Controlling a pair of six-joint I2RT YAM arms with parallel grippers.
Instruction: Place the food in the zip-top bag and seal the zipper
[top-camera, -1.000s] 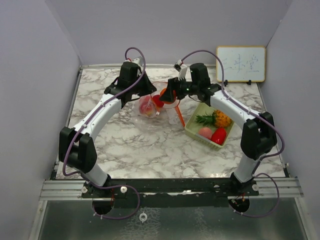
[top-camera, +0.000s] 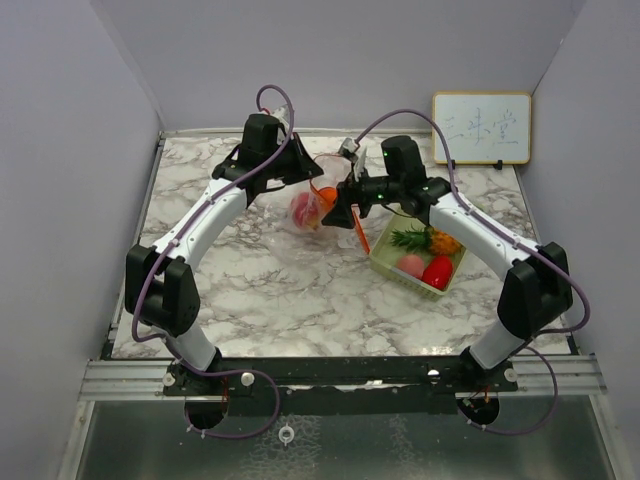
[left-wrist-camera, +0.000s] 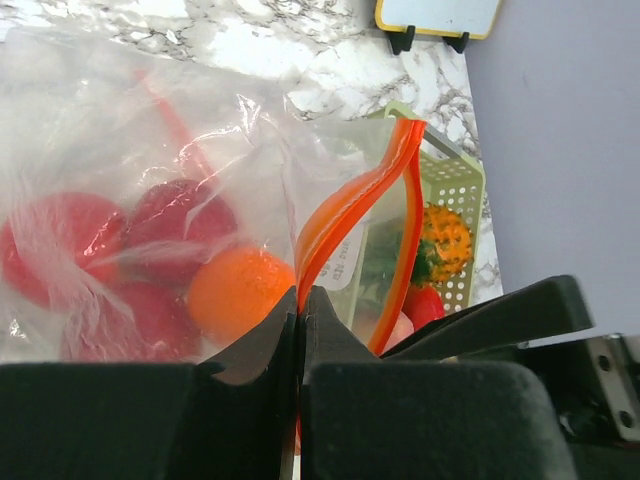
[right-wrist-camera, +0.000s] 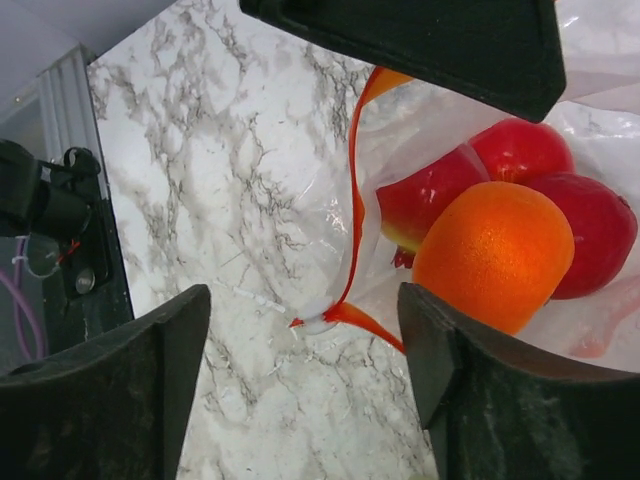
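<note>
The clear zip bag (top-camera: 295, 240) lies on its side, its mouth with the orange zipper strip (left-wrist-camera: 350, 215) facing the right arm. My left gripper is shut on that strip at the mouth's upper edge. Inside the bag are an orange (right-wrist-camera: 495, 255) close to the opening and red fruits (right-wrist-camera: 588, 225) behind it. Fingers apart, my right gripper stands in front of the mouth with no food between them; the strip's lower end (right-wrist-camera: 345, 312) shows in the gap. One right finger (left-wrist-camera: 500, 315) is beside the bag in the left wrist view.
A green basket (top-camera: 385, 268) to the right holds a pineapple (top-camera: 443, 242), a red pepper (top-camera: 437, 272) and a peach (top-camera: 410, 265). A small whiteboard (top-camera: 482, 127) stands at the back right. The marble table (top-camera: 270, 320) is bare in front.
A second ago the orange was in my right gripper at the mouth; now it rests inside the bag. My right gripper has opened and shifted toward the front. The left gripper rose slightly rightward.
</note>
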